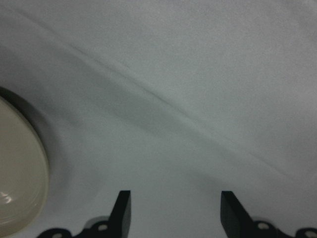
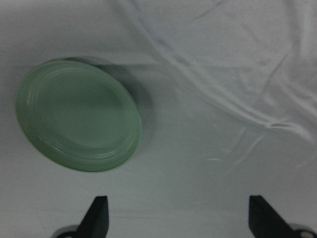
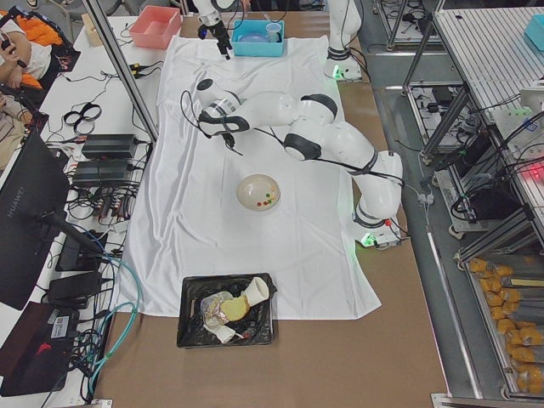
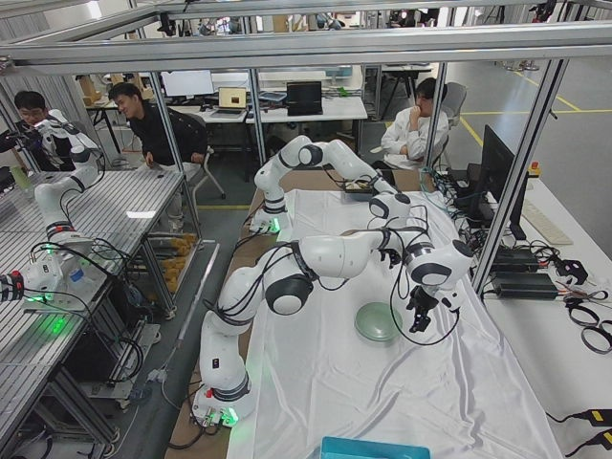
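A green plate (image 4: 377, 321) lies on the white cloth, seen from above in the right wrist view as an empty green dish (image 2: 79, 114). A beige plate (image 3: 257, 193) with several small coloured pieces sits mid-cloth; part of a pale dish (image 1: 17, 168) shows at the left of the left wrist view. My left gripper is open over bare cloth beside that dish, nothing between its fingers. My right gripper is open above cloth below and right of the green plate, also empty.
A black lined bin (image 3: 195, 331) with waste stands at the near edge in the camera left view. A blue bin (image 3: 258, 50) is at the far end, a pink bin (image 3: 155, 25) off the cloth. Monitors and cables line the side table.
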